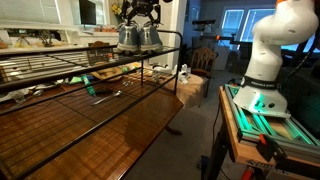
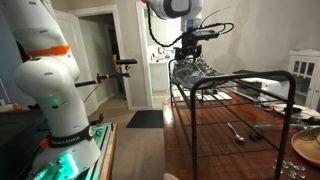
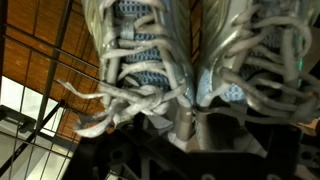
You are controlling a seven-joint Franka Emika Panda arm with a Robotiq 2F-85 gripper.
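A pair of grey shoes stands side by side on the wire rack's upper level: the left shoe (image 1: 128,38) and the right shoe (image 1: 150,38). Seen close in the wrist view, the left shoe (image 3: 145,45) and the right shoe (image 3: 262,55) have white laces and light-blue tongues. One loose bow hangs toward the lower left. My gripper (image 1: 140,15) is over the tops of the shoes, open, its dark fingers spread apart. Along the bottom of the wrist view, the laces and shoe fronts partly hide where the fingertips lie, so contact cannot be judged.
The black wire rack (image 2: 237,76) stretches across the wooden table (image 1: 60,140). Beneath it lie a spoon (image 2: 235,131) and other small items. Cupboards and a white box (image 2: 273,88) stand farther back. Floor beside the table is open.
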